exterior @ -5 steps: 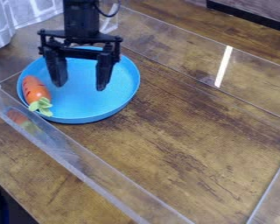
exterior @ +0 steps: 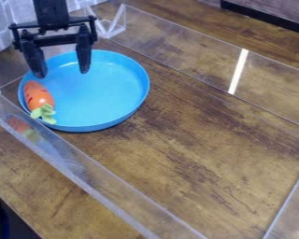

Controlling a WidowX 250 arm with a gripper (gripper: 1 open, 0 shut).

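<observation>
My black gripper (exterior: 61,65) hangs over the back left of a blue round plate (exterior: 108,98), its two fingers spread apart with nothing visible between them. Below the left finger, a toy carrot (exterior: 37,97) with pale green leaves lies at the plate's left side.
Clear acrylic walls (exterior: 83,191) border the wooden table (exterior: 190,149) at front left, back and right. The table right of the plate is clear. Crumpled clear plastic is at the back left.
My gripper has moved left and slightly up in the view, from over the plate's middle toward its back left. The plate and carrot appear unmoved.
</observation>
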